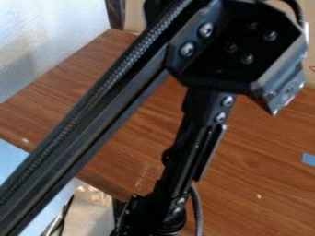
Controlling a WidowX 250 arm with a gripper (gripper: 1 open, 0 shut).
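My black arm point(185, 138) fills the middle of the camera view, with a bolted elbow bracket point(234, 51) at the upper right and a long rail running from the top down to the lower left. The lower segment drops to a dark joint point(157, 207) at the bottom edge. The gripper's fingers cannot be made out, so its state is unclear.
A brown wooden tabletop point(259, 166) spreads behind the arm, with a blue tape piece point(308, 158) at the right edge. A pale textured surface point(37, 46) lies at the upper left. The right part of the table looks otherwise clear.
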